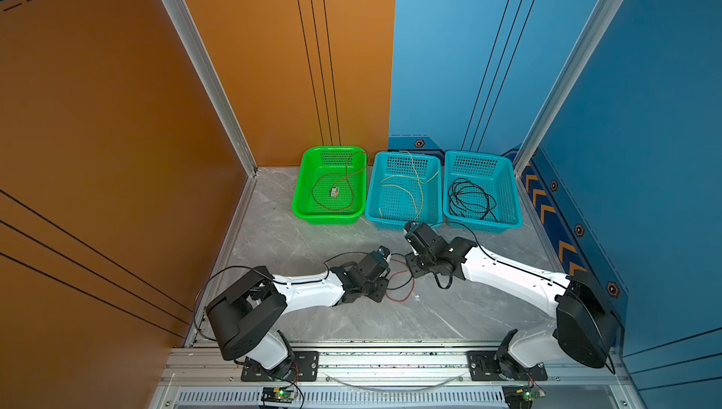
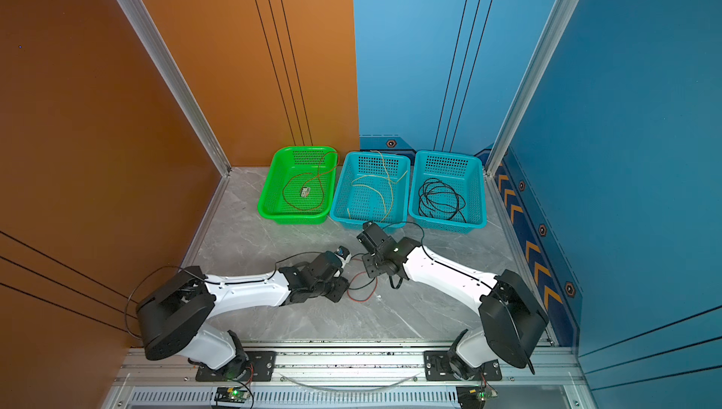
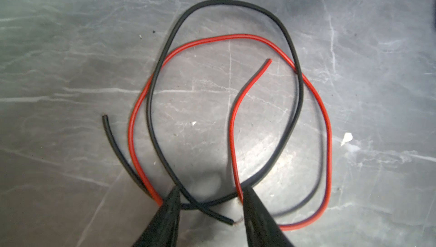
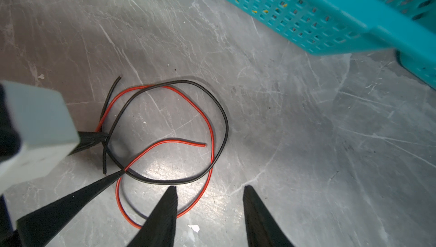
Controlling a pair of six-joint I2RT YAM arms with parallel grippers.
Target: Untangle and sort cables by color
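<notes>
A red cable [image 3: 328, 156] and a black cable [image 3: 147, 106] lie in crossing loops on the grey floor, between the arms in both top views. My left gripper hangs low over the loops' near part, fingers apart, cable ends and crossings between or beneath them; whether any is gripped does not show. Its fingertips reach into the right wrist view at the crossings. My right gripper stands open above the red loop's edge, red cable showing beneath and between its fingers.
Behind stand a green basket [image 1: 305, 183] holding red cable, a middle blue basket [image 1: 376, 183] with yellow cable, and a right blue basket [image 1: 507, 190] with black cable. Open floor lies right of the loops.
</notes>
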